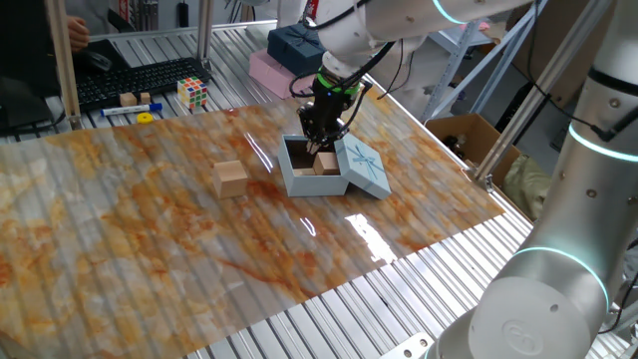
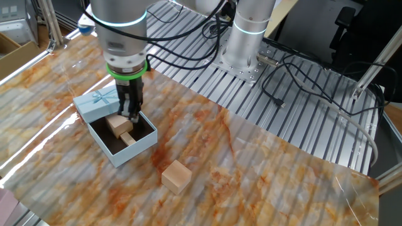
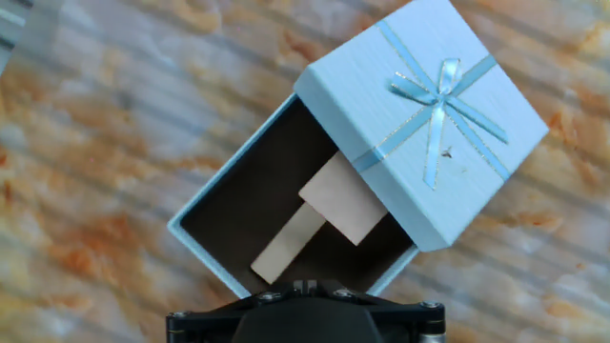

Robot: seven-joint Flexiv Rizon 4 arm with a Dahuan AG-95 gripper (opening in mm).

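A light blue box (image 2: 122,157) with a dark inside stands on the marbled sheet. Its lid (image 3: 434,114), tied with a ribbon bow, rests tilted across one side and covers part of the opening. Inside lie a wooden block (image 3: 343,198) and a narrow wooden stick (image 3: 288,243) touching it; the lid partly hides the block. A loose wooden cube (image 2: 176,177) sits outside the box on the sheet. Above the box opening, my gripper points down with its fingertips together. Nothing shows between them.
Beyond the sheet are a Rubik's cube (image 1: 192,94), a keyboard (image 1: 140,85), a marker (image 1: 132,110) and a yellow ring (image 1: 146,118). A dark blue box (image 1: 296,47) is stacked on a pink box (image 1: 274,75). Much of the sheet is bare.
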